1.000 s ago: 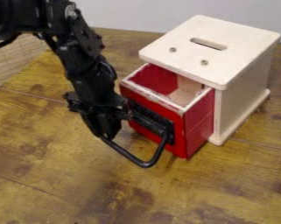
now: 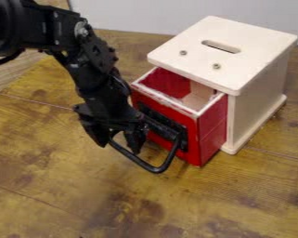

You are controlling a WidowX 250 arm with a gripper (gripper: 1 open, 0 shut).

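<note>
A cream wooden cabinet (image 2: 226,46) stands at the upper right, with a red drawer (image 2: 203,141) pulled out from its front. The drawer has a black U-shaped handle (image 2: 152,165) hanging toward the viewer. My black gripper (image 2: 114,135) is low at the left of the drawer front, beside the handle's left end, with its fingers apart. Whether it touches the handle is unclear.
The wooden tabletop (image 2: 45,172) is bare at the left and front. A woven mat (image 2: 8,70) lies at the far left edge, partly behind the arm. A pale wall runs along the back.
The arm has shifted right and the gripper has moved lower and slightly right along the handle's near side. The drawer has slid slightly in toward the cabinet, which looks unchanged.
</note>
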